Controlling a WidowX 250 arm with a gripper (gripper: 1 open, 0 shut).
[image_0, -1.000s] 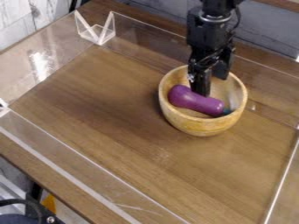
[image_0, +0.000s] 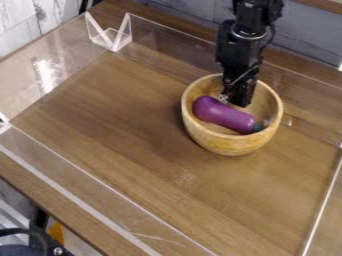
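Observation:
A wooden bowl (image_0: 230, 142) stands on the table toward the right. A purple eggplant-like toy (image_0: 222, 114) lies inside it, with a small dark piece partly visible near the bowl's right side. The black gripper (image_0: 235, 97) reaches down from the top into the back of the bowl, just above and behind the purple toy. Its fingertips are small and dark here, and I cannot see clearly whether anything is between them.
The wooden table (image_0: 114, 150) is clear to the left and in front of the bowl. A clear plastic corner piece stands at the back left. A wall edge runs behind the bowl.
The gripper has moved slightly right and its fingertips now sit deeper toward the back of the bowl, behind the purple toy. The bowl looks unmoved.

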